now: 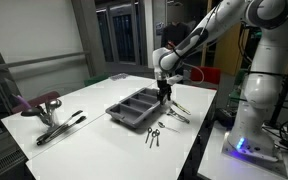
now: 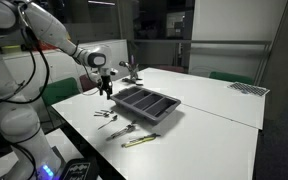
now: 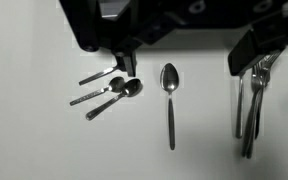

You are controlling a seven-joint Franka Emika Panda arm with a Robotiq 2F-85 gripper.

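My gripper (image 1: 165,94) is open above the white table, close to the near side of a grey divided tray (image 1: 144,103) (image 2: 149,104). In the wrist view a single spoon (image 3: 170,104) lies below the gap between the fingers, apart from them. Three more spoons (image 3: 115,99) (image 1: 152,135) lie to its left, one partly beneath the left finger. Forks (image 3: 255,103) (image 2: 122,131) lie to the right, their tops hidden by the right finger. Nothing is held. The tray's visible compartments look empty.
Knives with yellowish handles (image 2: 140,142) lie near the tray. A utensil holder (image 1: 48,112) with dark-handled tools stands at the table's far left in the first exterior view. Much of the white table (image 2: 209,150) is bare.
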